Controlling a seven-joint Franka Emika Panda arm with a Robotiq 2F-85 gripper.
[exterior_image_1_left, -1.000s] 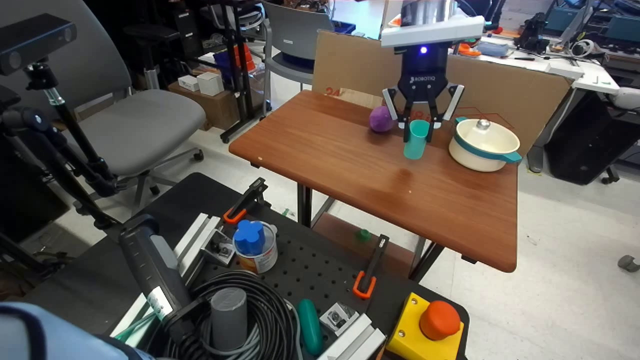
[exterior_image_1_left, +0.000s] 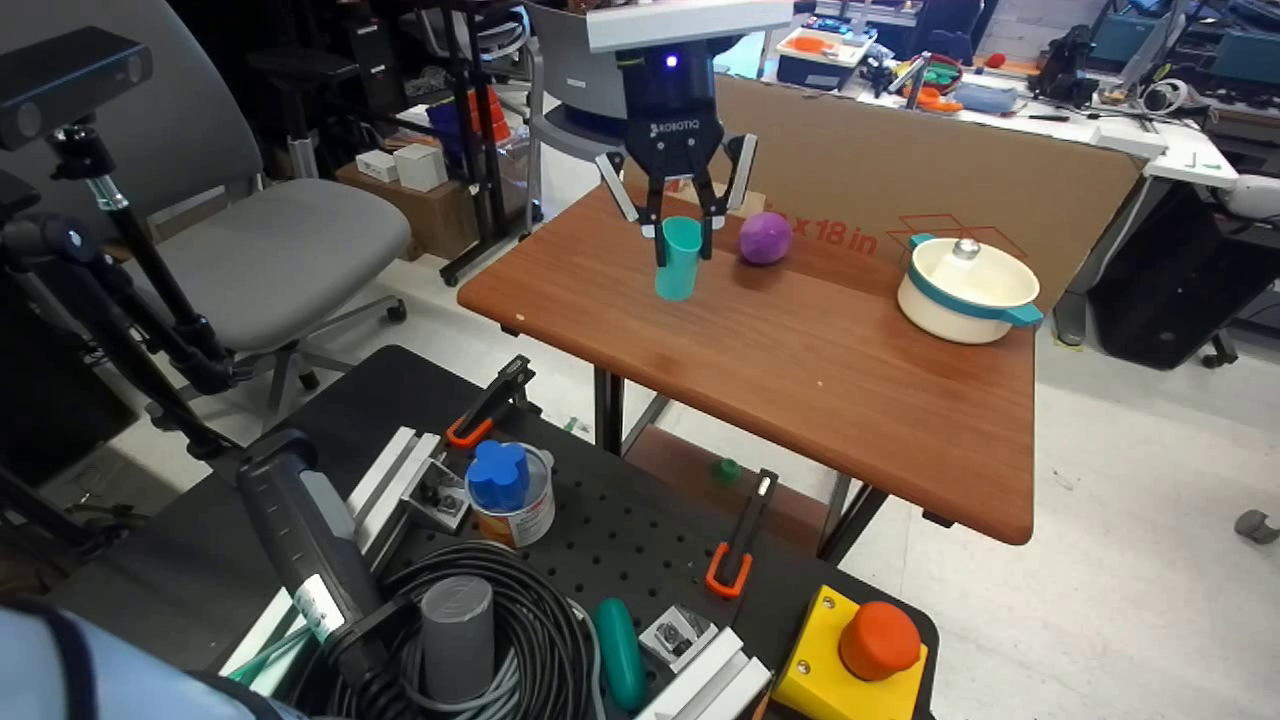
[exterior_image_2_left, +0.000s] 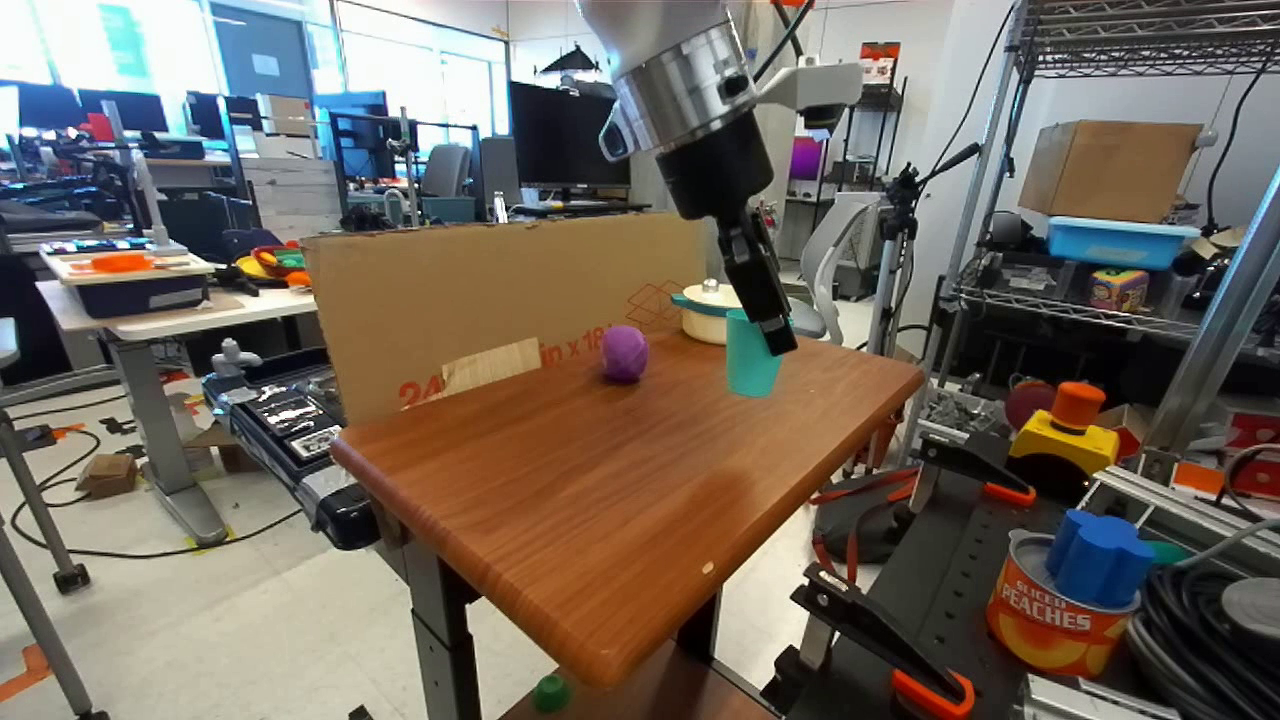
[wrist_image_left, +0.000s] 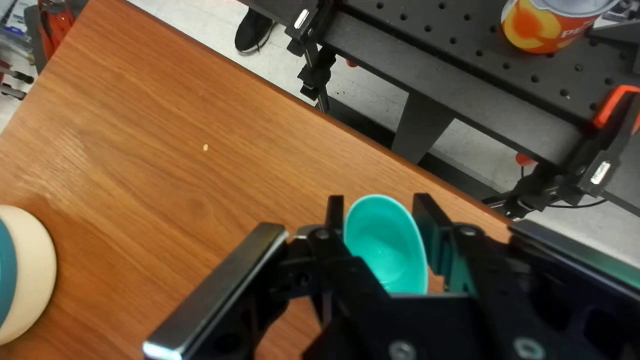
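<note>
A teal cup (exterior_image_1_left: 677, 274) is held upright by my gripper (exterior_image_1_left: 683, 246), its fingers closed on either side near the rim. In exterior view 2 the cup (exterior_image_2_left: 751, 360) appears raised over the wooden table, with a shadow on the wood nearer the front edge. From the wrist view I look down into the cup (wrist_image_left: 387, 246), which looks empty, its rim between the two black fingertips of the gripper. The lower front of the cup is hidden there by the gripper's body.
A purple ball (exterior_image_1_left: 765, 238) sits on the table (exterior_image_1_left: 768, 360), behind and to the right of the cup in exterior view 1. A cream pot (exterior_image_1_left: 967, 294) with teal handles stands at the right end. Cardboard (exterior_image_1_left: 840, 156) walls the back edge. The table's front middle is clear.
In exterior view 1 my gripper has carried the cup leftward, away from the pot and past the purple ball. The ball and pot stay where they were.
</note>
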